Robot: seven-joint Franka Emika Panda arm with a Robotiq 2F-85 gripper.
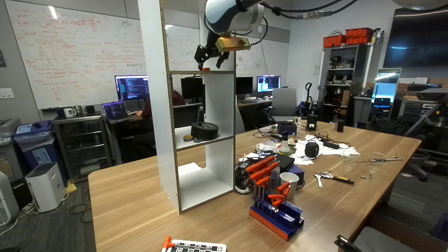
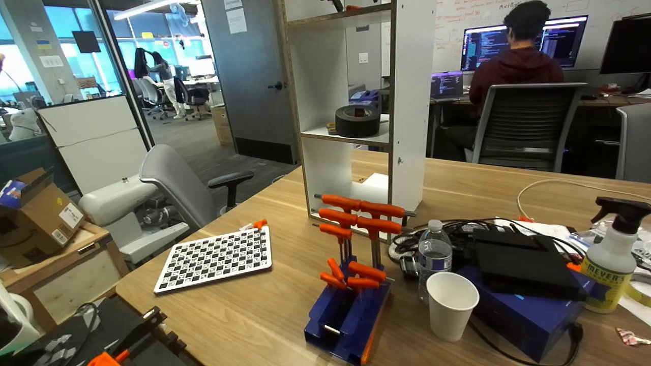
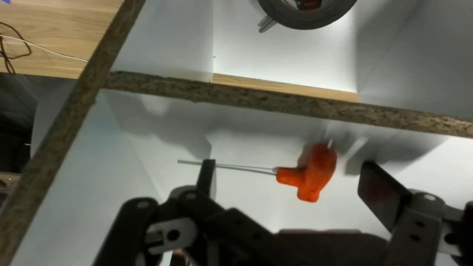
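Observation:
An orange T-handled hex key point(image 3: 315, 173) lies on the white upper shelf in the wrist view, its thin metal shaft pointing left. My gripper is open above it, one finger on each side of the view, with the handle showing between them and nothing held. The left finger overlaps part of the shaft in that view. From exterior view 1, the gripper point(image 1: 211, 65) hangs just over the upper shelf point(image 1: 222, 72), and only a sliver of the orange handle point(image 1: 205, 69) shows. Exterior view 2 cuts off most of the gripper at its top edge.
A black tape roll point(image 1: 204, 131) sits on the middle shelf. The shelf's side walls point(image 1: 155, 105) stand close to the gripper. Below on the table are a blue rack point(image 2: 351, 311) of orange-handled keys, a paper cup point(image 2: 451, 305) and a checkered board point(image 2: 216, 259).

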